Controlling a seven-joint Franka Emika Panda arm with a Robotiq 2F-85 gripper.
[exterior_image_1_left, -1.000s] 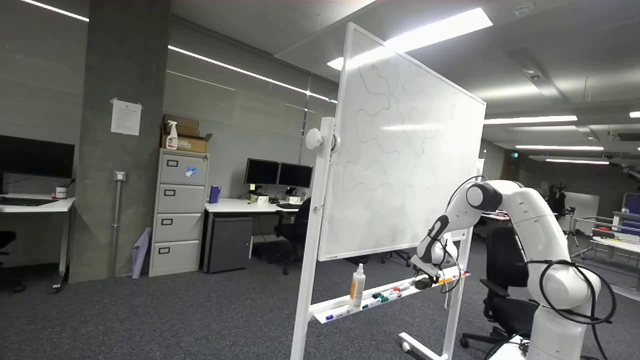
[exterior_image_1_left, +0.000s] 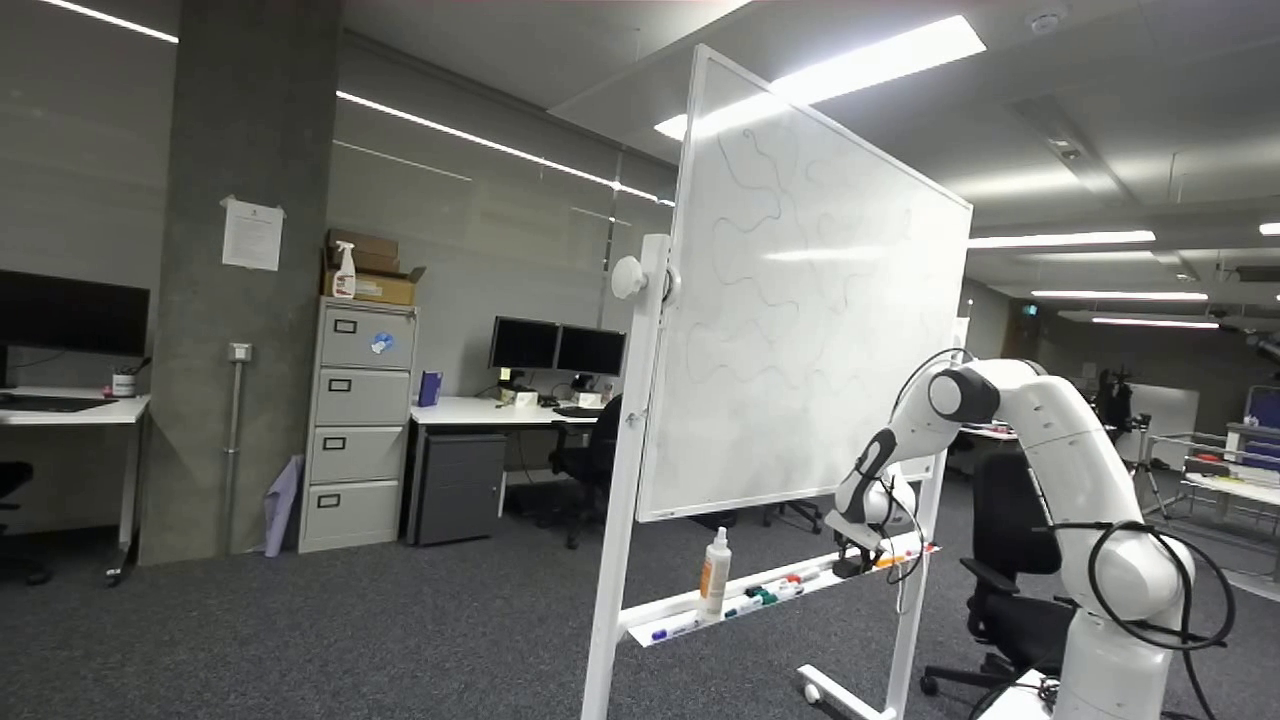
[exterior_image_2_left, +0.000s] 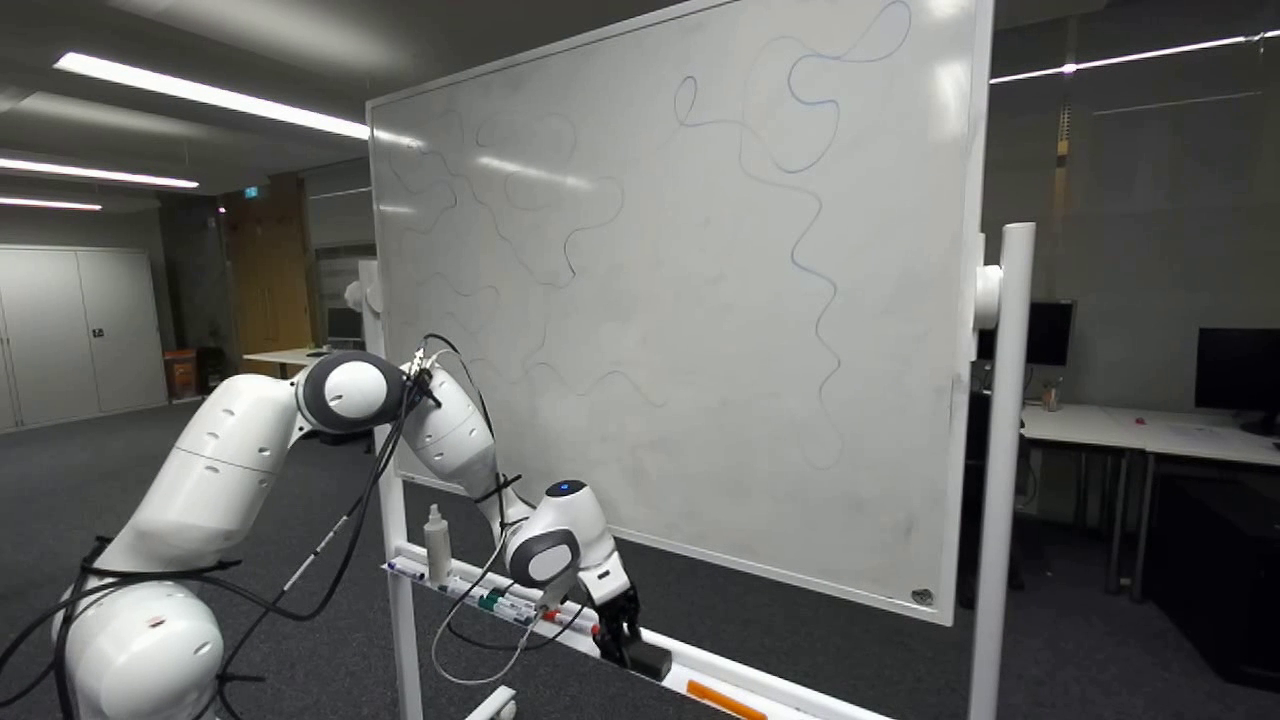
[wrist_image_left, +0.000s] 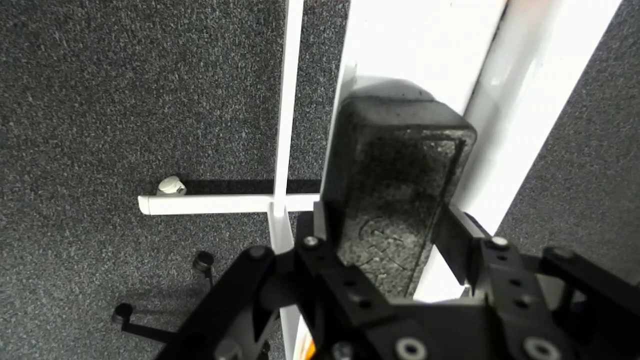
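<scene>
In the wrist view a dark, worn block-shaped eraser (wrist_image_left: 396, 192) sits between my two black fingers, which press on its sides; my gripper is shut on it. Its far end lies over the white tray (wrist_image_left: 420, 42), with a shadow just beyond it. Exterior view 2 has the eraser (exterior_image_2_left: 648, 659) at the tray, below the whiteboard (exterior_image_2_left: 708, 300), with my gripper (exterior_image_2_left: 621, 648) coming down from above. Whether the eraser still touches the tray I cannot tell. Wavy, faint marker lines cover the board.
On the tray stand a spray bottle (exterior_image_1_left: 715, 574) and several markers (exterior_image_1_left: 768, 593). An orange strip (exterior_image_2_left: 726, 700) lies near the eraser. The board's lower frame (exterior_image_2_left: 780, 574) runs above the tray, and a cable (exterior_image_2_left: 438, 642) loops from the arm.
The hand has shifted very slightly at the tray, a little to the right in exterior view 1. The board, bottle and markers look unchanged.
</scene>
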